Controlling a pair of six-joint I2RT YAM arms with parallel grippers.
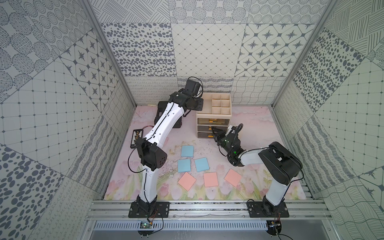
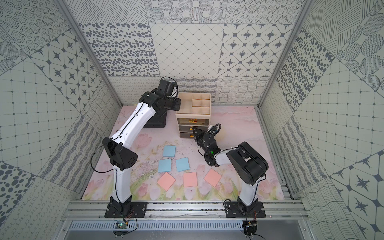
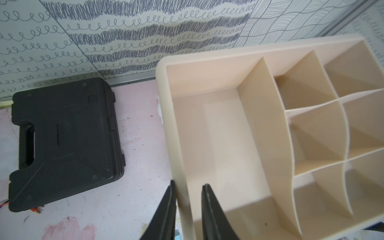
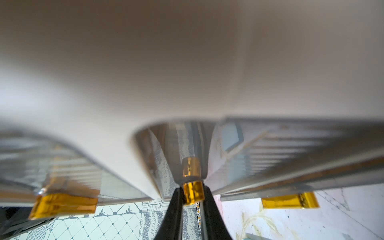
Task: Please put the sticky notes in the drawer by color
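A cream drawer cabinet (image 1: 204, 104) stands at the back middle, its clear-fronted drawers stacked under a divided tray. On the table before it lie three blue sticky notes (image 1: 202, 164) and, nearer the front edge, three pink sticky notes (image 1: 210, 179). My left gripper is partly open over the cabinet's left wall (image 3: 178, 168), one finger on each side of the rim. At the drawer fronts, my right gripper is shut on the gold handle (image 4: 193, 192) of the middle drawer. Whether that drawer is pulled out at all, I cannot tell.
A black case (image 3: 66, 144) lies left of the cabinet, behind my left arm. Gold handles of the other drawers flank the held one, such as the right-hand handle (image 4: 290, 200). Table room is free to the cabinet's right.
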